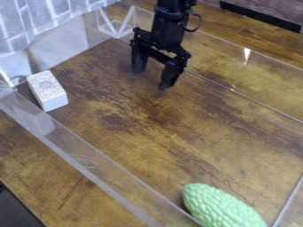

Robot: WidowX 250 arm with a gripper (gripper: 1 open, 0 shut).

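Note:
The black robot gripper (154, 73) hangs at the upper middle of the wooden work surface (172, 133), near its back edge, with its two dark fingers spread apart and no object visible between them. A white speckled block (48, 90) lies at the left, beside the clear wall. A pale green bumpy object (222, 209) lies at the bottom right, partly cut off by the frame.
Clear plastic walls (83, 160) enclose the surface on the visible sides. A crumpled light cloth (35, 27) is outside at the upper left. The middle of the surface is free.

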